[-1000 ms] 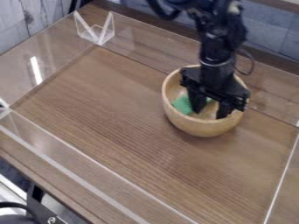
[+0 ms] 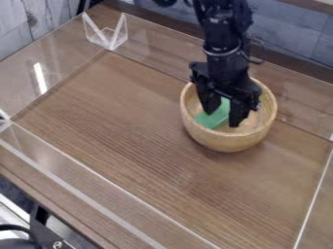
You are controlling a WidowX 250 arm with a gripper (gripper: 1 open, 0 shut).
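A round light wooden bowl (image 2: 219,138) sits on the wooden table toward the right, holding a green object (image 2: 208,114). My black gripper (image 2: 219,101) reaches down from the top into the bowl, over the green object and partly hiding it. Whether its fingers are open or shut on the object is unclear.
A clear plastic V-shaped holder (image 2: 107,29) stands at the back left. The table (image 2: 104,156) is otherwise clear on the left and in front. A grey wall edge runs along the back right, and dark cables lie at the lower left corner.
Over the last second my gripper has moved left within the bowl and risen slightly, uncovering more of the green object.
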